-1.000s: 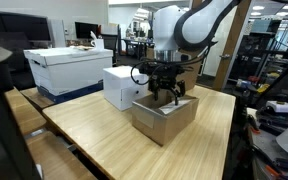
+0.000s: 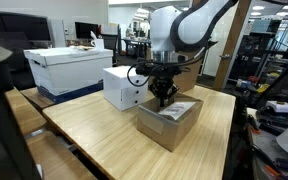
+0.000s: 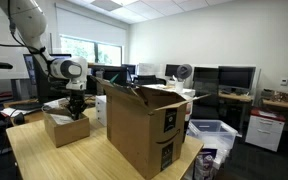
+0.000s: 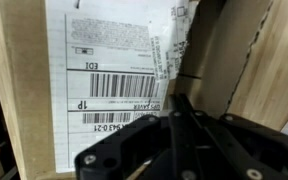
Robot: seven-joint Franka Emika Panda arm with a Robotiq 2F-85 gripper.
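Observation:
An open cardboard box (image 2: 160, 130) stands on the table, and my gripper (image 2: 166, 101) reaches down into its top. In the wrist view, a white sheet with printed barcodes (image 4: 114, 100) covers much of what lies inside the box. The dark fingertips of my gripper appear beside the sheet's right edge, close to the brown box wall (image 4: 227, 60). Whether anything is between the fingers is hidden. Exterior view 2 shows the same open box (image 3: 66, 131) with the arm above it.
White boxes (image 2: 69, 72) stand at the back of the table. A large cardboard box (image 3: 149, 130) with raised flaps occupies the table's other end. Bare wood (image 2: 99, 128) lies left of the open box.
My gripper has shifted slightly left and down in exterior view 1. The open box has moved a little to the right and toward the camera.

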